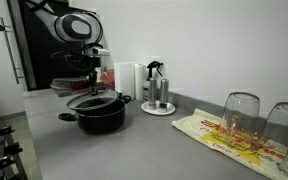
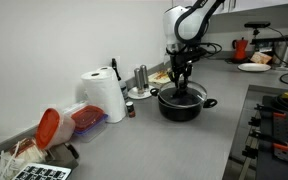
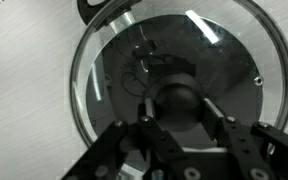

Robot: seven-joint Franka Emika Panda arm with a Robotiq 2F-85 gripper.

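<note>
A glass lid [image 3: 114, 75] with a dark round knob [image 3: 179, 105] fills most of the wrist view, and my gripper is shut on that knob. In exterior view 1 the lid [image 1: 90, 101] is tilted over the black pot [image 1: 104, 120], with my gripper [image 1: 92, 88] above it. The pot [image 2: 179, 110] stands on the grey counter in exterior view 2, the lid [image 2: 184, 94] over its opening. Whether the lid's lower edge touches the pot's rim cannot be told.
Right of the pot, a plate [image 1: 158, 109] carries two grinders. Two upturned glass jars [image 1: 241, 115] stand on a yellow patterned towel [image 1: 199, 127]. A paper towel roll [image 2: 101, 95] and a red container [image 2: 52, 128] are at the back. The front counter is clear.
</note>
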